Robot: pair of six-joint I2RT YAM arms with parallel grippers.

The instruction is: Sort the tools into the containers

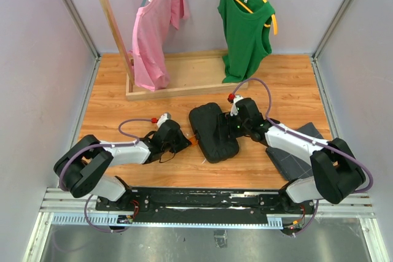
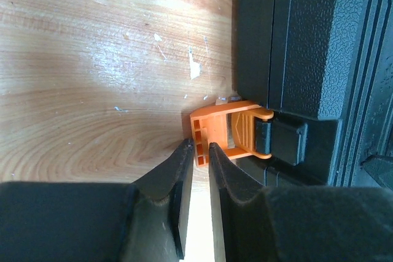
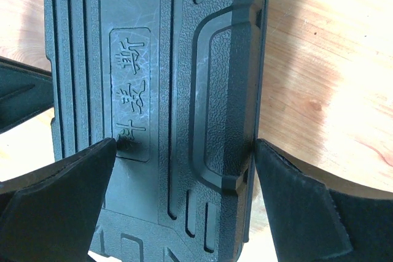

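A black tool case [image 1: 212, 139] with ribbed lid and embossed lettering lies at the table's middle. On its left side an orange latch [image 2: 218, 110] stands out. My left gripper is at that latch, its fingertips close together on its outer edge; whether they grip it is unclear. My right gripper is open over the case lid, fingertips on either side of its right portion, as the right wrist view shows.
A dark flat panel [image 1: 291, 154] lies at the right. Behind stands a wooden rack [image 1: 178, 92] with a pink shirt [image 1: 150, 41] and a green top [image 1: 242, 41]. The table's left is clear.
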